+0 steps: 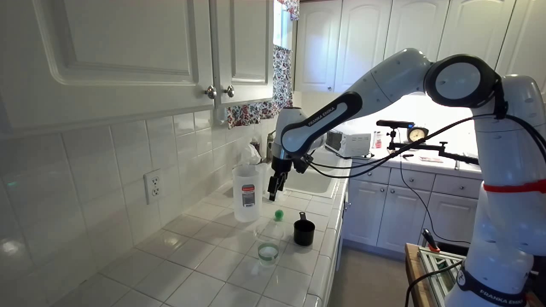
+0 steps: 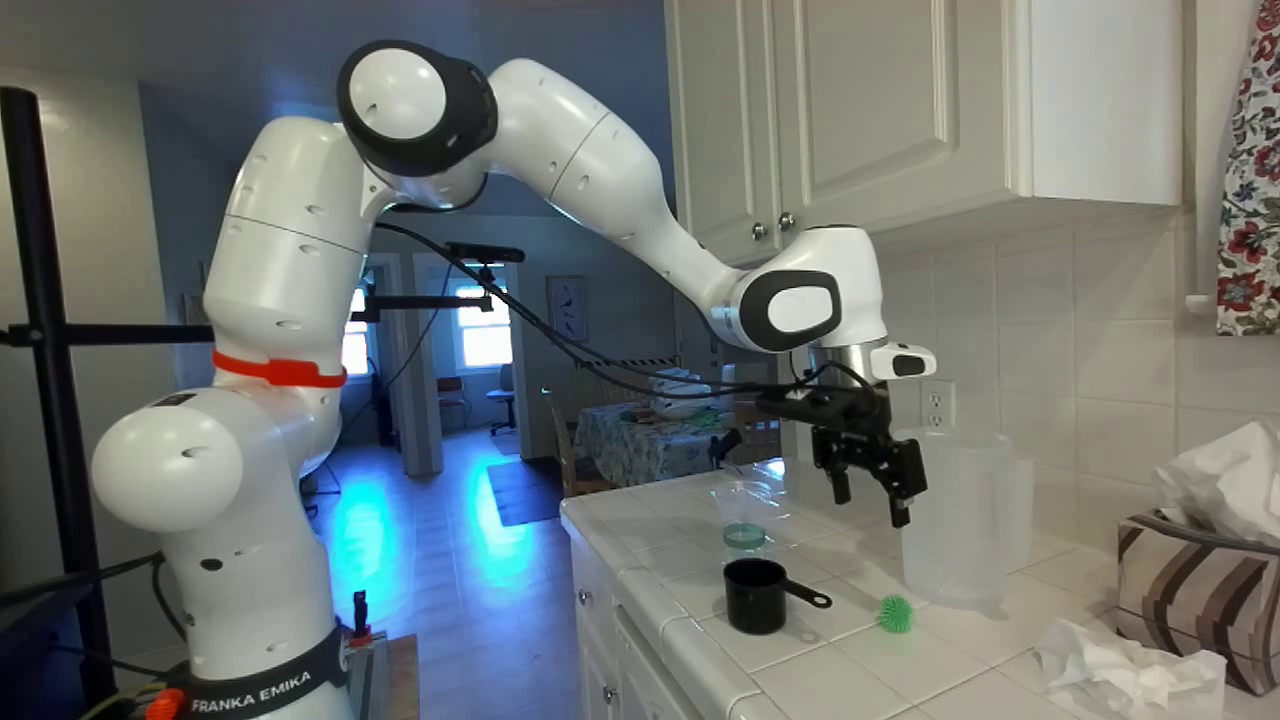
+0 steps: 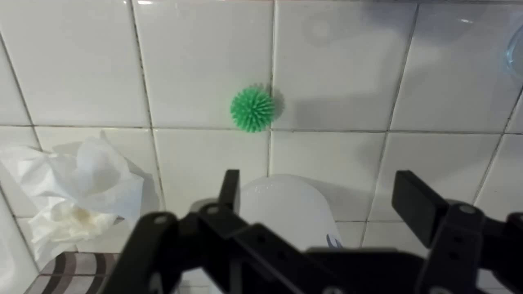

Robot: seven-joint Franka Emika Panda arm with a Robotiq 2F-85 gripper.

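A spiky green ball (image 3: pixel 252 110) appears to rest on the white tiles, its small shadow right beside it. In exterior view 2 the same ball (image 2: pixel 895 614) lies between the black measuring cup (image 2: pixel 757 596) and the translucent pitcher (image 2: pixel 956 540). My gripper (image 2: pixel 871 504) hangs above the counter near the pitcher, clear of the ball. The wrist view has its fingers (image 3: pixel 416 206) spread wide, with nothing held between them. Toward the near side in exterior view 1 stands a clear cup with a green band (image 1: pixel 268 251).
The tall pitcher (image 1: pixel 246 197) stands close to my gripper. Crumpled tissue (image 3: pixel 81 181) lies at the left of the wrist view, by a striped tissue box (image 2: pixel 1200 600). A sink (image 1: pixel 312 182) lies behind. Bare tiles stretch across the near counter.
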